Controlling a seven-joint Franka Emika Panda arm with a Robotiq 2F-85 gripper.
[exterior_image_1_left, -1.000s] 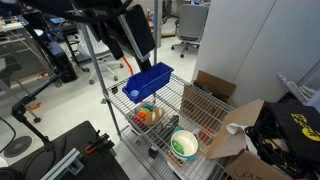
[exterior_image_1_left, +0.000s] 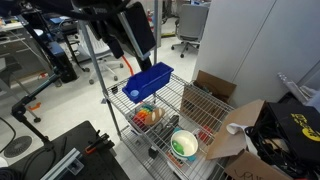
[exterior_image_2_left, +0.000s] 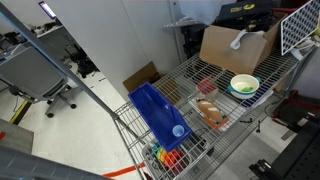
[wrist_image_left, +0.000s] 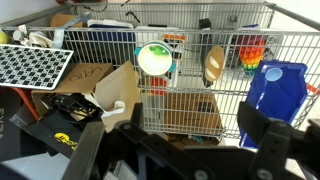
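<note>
My gripper stands open at the bottom of the wrist view, its dark fingers wide apart with nothing held between them. Below it, a wire rack (wrist_image_left: 115, 50) holds a blue tray (wrist_image_left: 277, 95) at the right side. A small pale round thing (wrist_image_left: 273, 74) lies in the tray. A white bowl with a green rim (wrist_image_left: 154, 59) sits near the rack's middle, with green bits inside. Between bowl and tray is a brown oval item (wrist_image_left: 214, 64). The blue tray (exterior_image_1_left: 149, 82) also shows in exterior view 1, under the arm.
An open cardboard box (exterior_image_2_left: 236, 49) with a white spoon-like item (exterior_image_2_left: 239, 39) stands behind the bowl. Colourful pieces (wrist_image_left: 251, 50) lie in a corner of the rack. A black box (exterior_image_1_left: 291, 127) stands at the right. The wire floor between bowl and tray is partly bare.
The arm has shifted very slightly in exterior view 1. The tray, bowl and boxes have stayed in place.
</note>
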